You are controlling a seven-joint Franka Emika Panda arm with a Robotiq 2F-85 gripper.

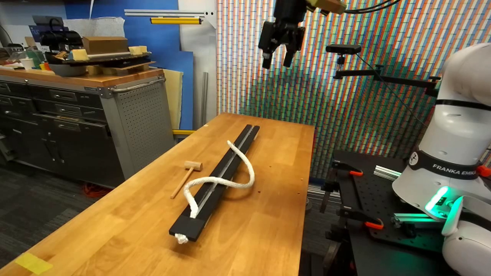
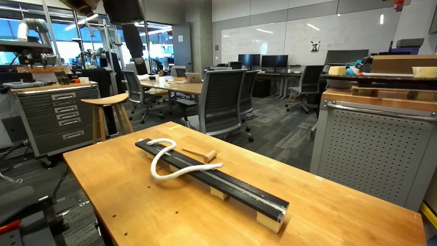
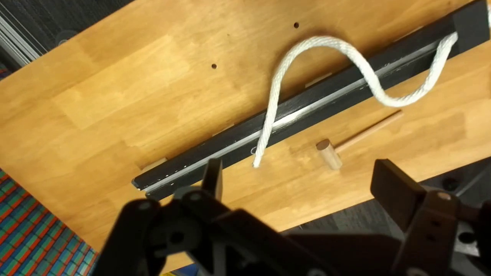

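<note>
A white rope (image 1: 251,172) lies in an S-shaped curve across a long black grooved rail (image 1: 230,168) on the table. One rope end enters the groove at the rail's near end, where a frayed tip (image 1: 181,238) pokes out. The loose end (image 3: 257,158) reaches just past the rail's edge on the mallet's side in the wrist view. Beside the rail lies a small wooden mallet (image 3: 329,154). High above the table my gripper (image 1: 278,64) points downward, open, with nothing between its fingers. In the wrist view its fingers (image 3: 393,193) stand wide apart, the mallet and rope's loose end far below.
Wooden blocks (image 2: 269,222) prop the rail off the wooden table (image 2: 135,196). The tabletop on both sides is mostly bare. A cluttered workbench (image 1: 142,92) stands apart on the left, and a camera on a mount (image 1: 343,48) stands right of the gripper.
</note>
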